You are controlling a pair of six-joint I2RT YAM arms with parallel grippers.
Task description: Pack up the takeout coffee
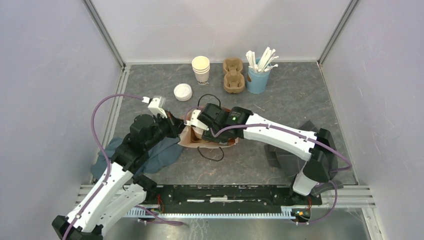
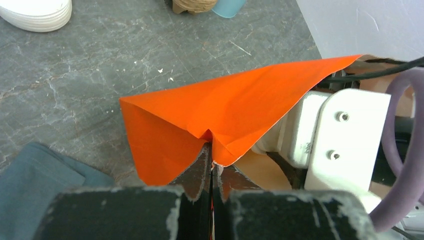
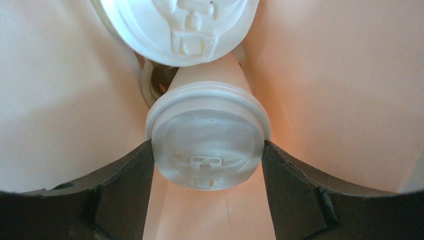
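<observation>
An open paper bag (image 1: 192, 142), orange outside and pale inside, stands mid-counter with dark cord handles (image 1: 211, 157). My left gripper is shut on the bag's rim, where the orange paper (image 2: 240, 107) bunches at its fingertips. Inside the bag, my right gripper is shut on a white-lidded coffee cup (image 3: 207, 142), one finger on each side of the lid. A second lidded cup (image 3: 185, 27) stands right beside it in the bag. Under the held cup, its base and part of a cup carrier are mostly hidden.
At the back stand stacked paper cups (image 1: 201, 70), a stack of white lids (image 1: 183, 92), an empty cup carrier (image 1: 233, 75) and a blue bucket of wrapped straws (image 1: 258, 78). A blue cloth (image 1: 162, 154) lies left, a dark one (image 1: 287, 157) right.
</observation>
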